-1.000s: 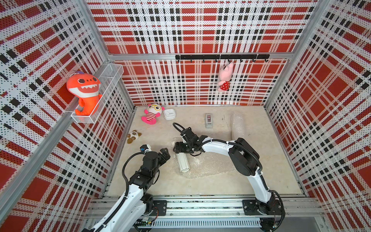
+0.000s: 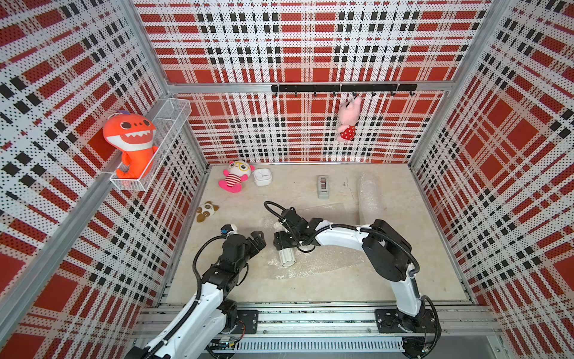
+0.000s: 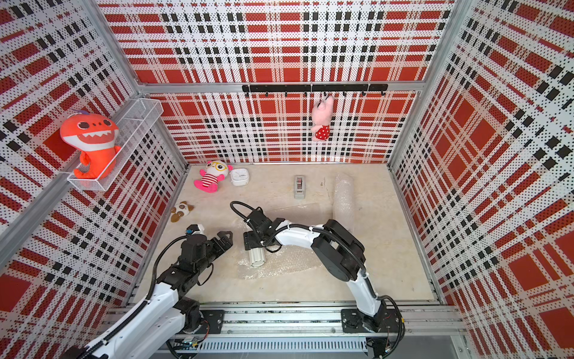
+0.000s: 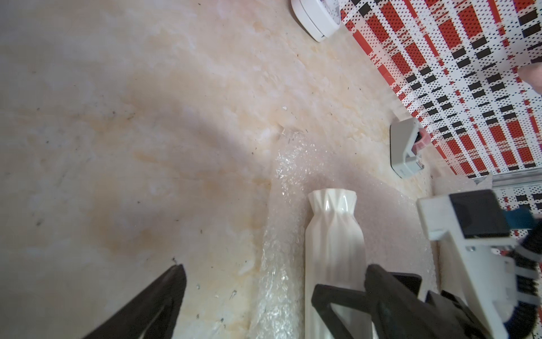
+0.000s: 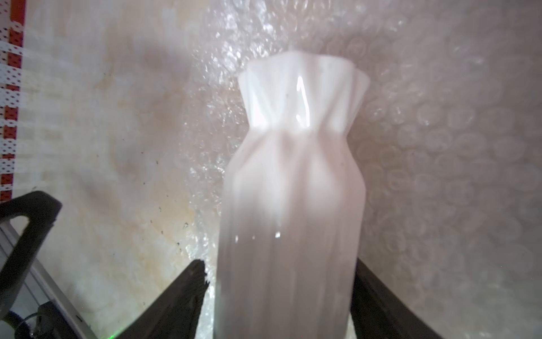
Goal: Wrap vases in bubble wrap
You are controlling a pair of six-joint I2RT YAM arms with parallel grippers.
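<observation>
A white fluted vase (image 5: 290, 214) lies on its side on a flat sheet of bubble wrap (image 2: 334, 263), near the sheet's left edge. Its narrowed neck points toward the back, and its base faces the front. Over its middle is my right gripper, open around the vase; a thin gap shows between the left finger and the vase, while the right finger (image 5: 367, 288) sits close against its side. My left gripper stands open and empty above bare table, left of the wrap. The right arm covers part of the vase in the top left view.
A rolled piece of bubble wrap (image 2: 369, 194) lies at the back right, with a grey tape dispenser (image 2: 323, 187) beside it. A white clock (image 2: 262, 177), a pink plush (image 2: 236, 177) and a small brown-white plush (image 2: 207, 211) are at the back left. The right front table is clear.
The vase has stayed lying on the wrap. My right gripper has moved forward along it. The left gripper has barely shifted.
</observation>
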